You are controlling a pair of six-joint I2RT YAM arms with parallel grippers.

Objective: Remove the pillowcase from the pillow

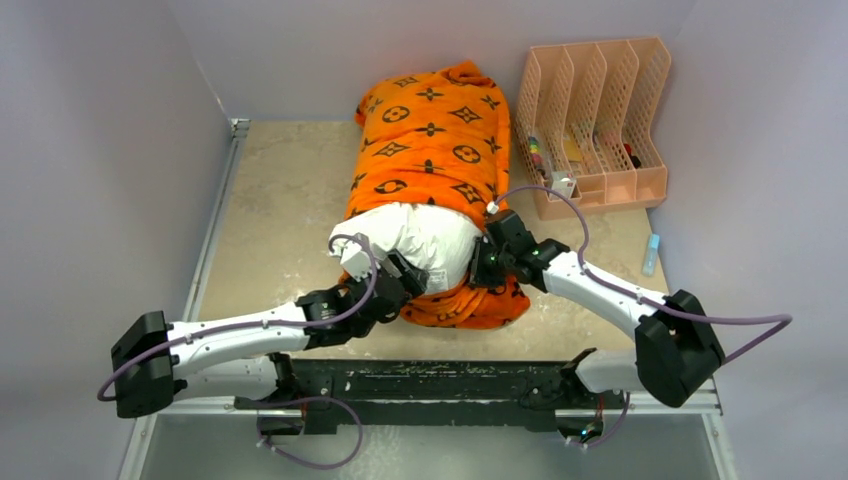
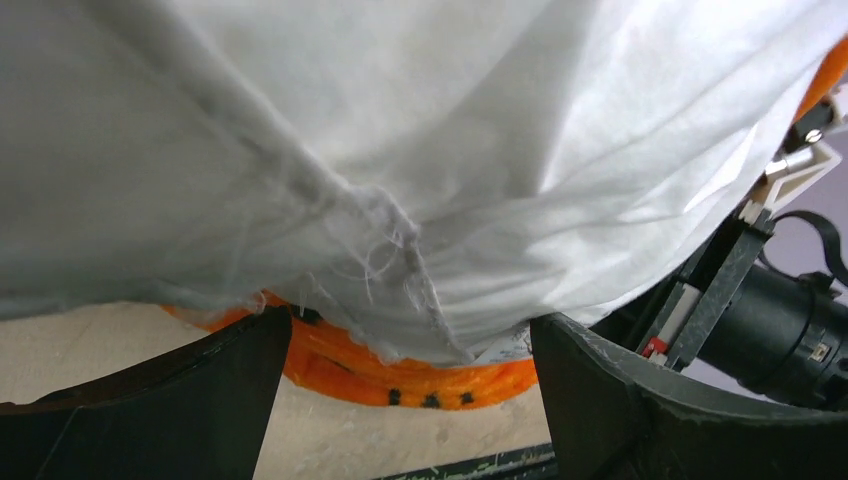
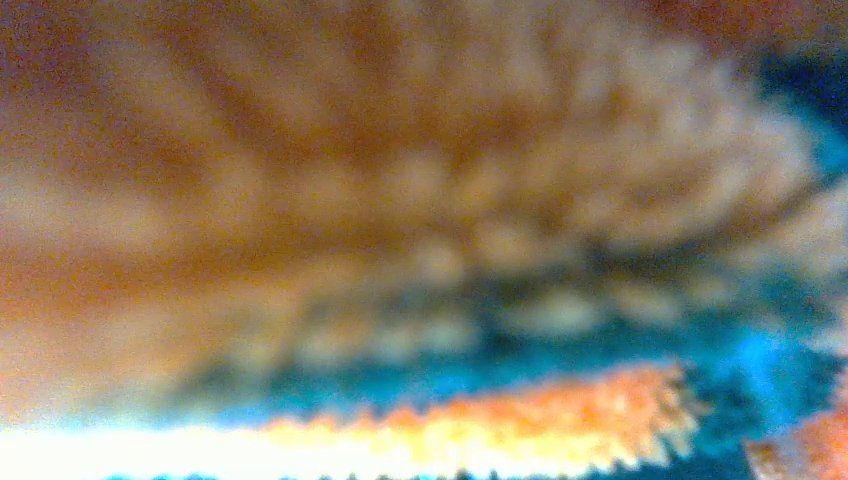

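The orange patterned pillowcase (image 1: pixel 430 140) covers the far part of the pillow and lies bunched again below the white pillow (image 1: pixel 425 235), whose middle is exposed. My left gripper is open, its fingers at the near edge of the white fabric, with a frayed seam and orange cloth beyond. My right gripper (image 1: pixel 485 262) is at the right edge of the exposed white part, down on the orange cloth; it is shut, though whether cloth is between its fingers is hidden. The right wrist view shows only blurred, close orange fabric.
A pink divided organiser (image 1: pixel 610 190) stands at the back right, with a light-blue stick (image 1: pixel 652 255) in front of it. Walls border the table (image 1: pixel 270 170) at back and sides; its left part is clear.
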